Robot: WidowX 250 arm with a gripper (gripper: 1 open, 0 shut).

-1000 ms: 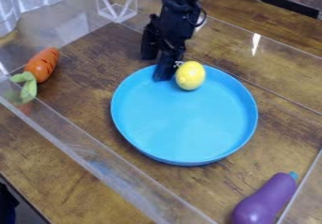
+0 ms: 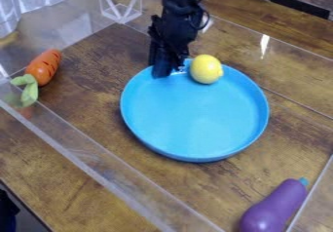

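My dark gripper (image 2: 170, 53) reaches down from the top of the view to the back rim of a blue plate (image 2: 193, 114), left of a round yellow object (image 2: 205, 69) on the plate. Its fingertips are dark and partly hidden at the rim, so I cannot tell whether they are open or shut.
An orange carrot (image 2: 43, 67) with green leaves lies at the left, near a clear edge or wall. A purple eggplant (image 2: 271, 207) lies at the lower right. The wooden surface (image 2: 92, 148) is bare around the plate.
The plate and yellow object have shifted slightly right since about a second ago. The gripper stays near the plate's back rim, its shape slightly changed.
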